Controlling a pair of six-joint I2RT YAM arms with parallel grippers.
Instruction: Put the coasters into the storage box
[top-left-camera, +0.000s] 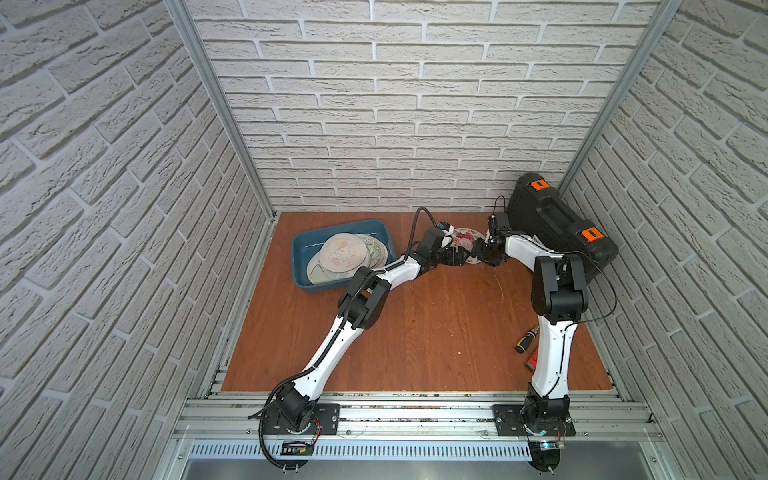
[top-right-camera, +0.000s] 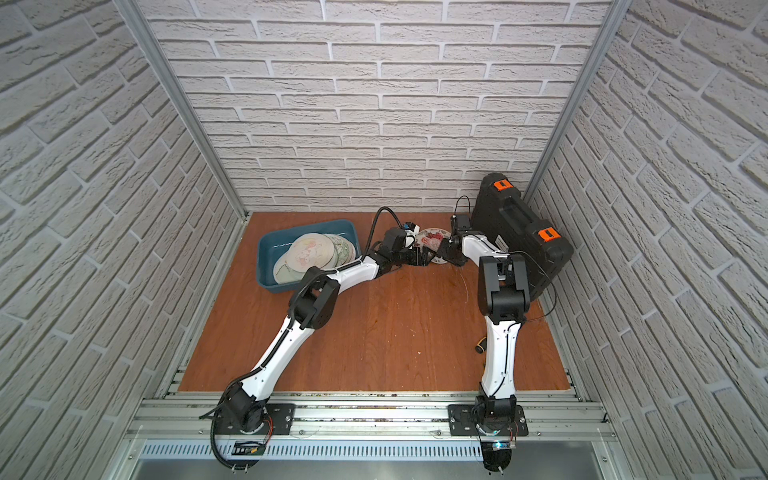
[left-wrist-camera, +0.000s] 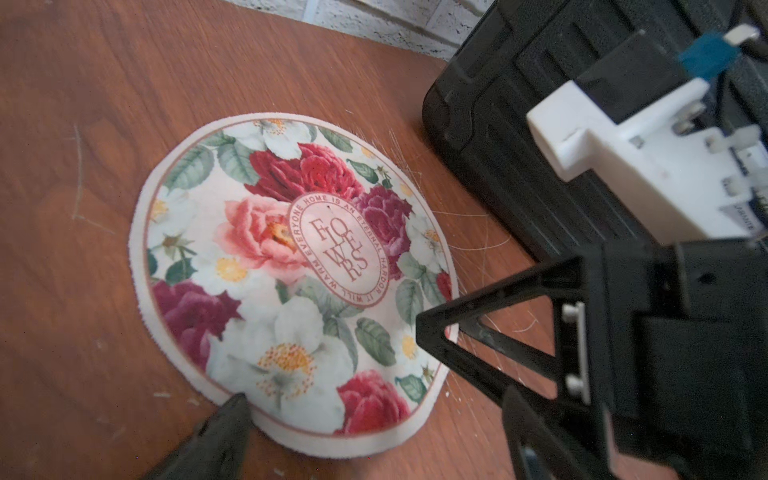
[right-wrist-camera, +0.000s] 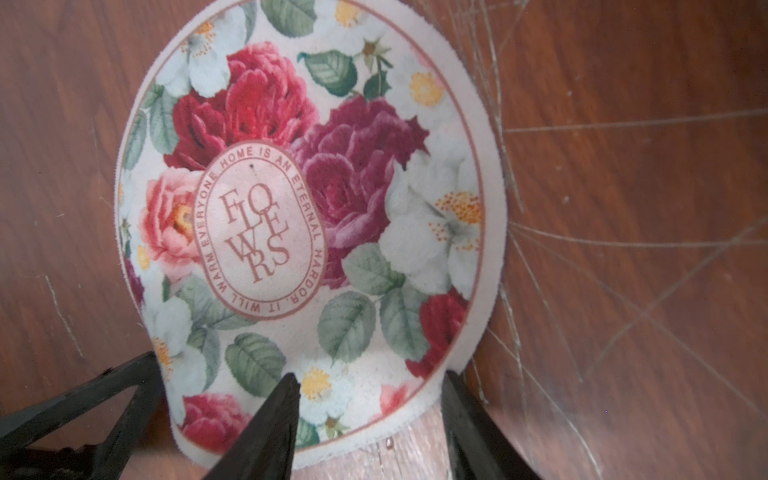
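A floral coaster (right-wrist-camera: 264, 224) lies on the table at the back, between both grippers. My left gripper is open over the coaster's near edge, nothing between its fingers. My right gripper is at the coaster's rim, fingers apart on the coaster and its edge; nothing is seen lifted between them. The blue storage box (top-left-camera: 302, 272) at the left holds several coasters (top-left-camera: 344, 252).
A large black case (top-left-camera: 552, 212) stands at the back right, beside my right arm. A screwdriver (top-left-camera: 525, 341) and a red object (top-left-camera: 532, 360) lie at the front right. The middle front of the table is clear.
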